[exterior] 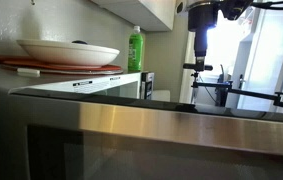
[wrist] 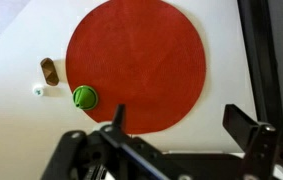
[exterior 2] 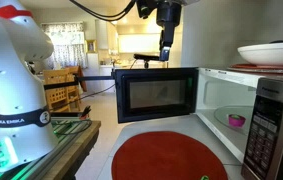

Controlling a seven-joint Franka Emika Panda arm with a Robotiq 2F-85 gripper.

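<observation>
My gripper is open above the counter, its two black fingers wide apart with nothing between them. In exterior view 2 the gripper (exterior 2: 165, 55) hangs high, near the open microwave door (exterior 2: 153, 92). Below lies a round red mat (wrist: 141, 60) on the white counter. A small green object (wrist: 85, 97) sits on the mat's edge, left of the fingers in the wrist view. Just off the mat are a small brown piece (wrist: 49, 71) and a small white piece (wrist: 38, 90). A pink bowl (exterior 2: 236, 120) stands inside the microwave (exterior 2: 267, 122).
On top of the microwave rests a white bowl (exterior: 69, 53), with a reddish mat (exterior: 61, 68) beneath it. A green bottle (exterior: 135, 50) stands farther back. The open door's dark edge (wrist: 262, 60) runs along the right of the wrist view. Most of the red mat is bare.
</observation>
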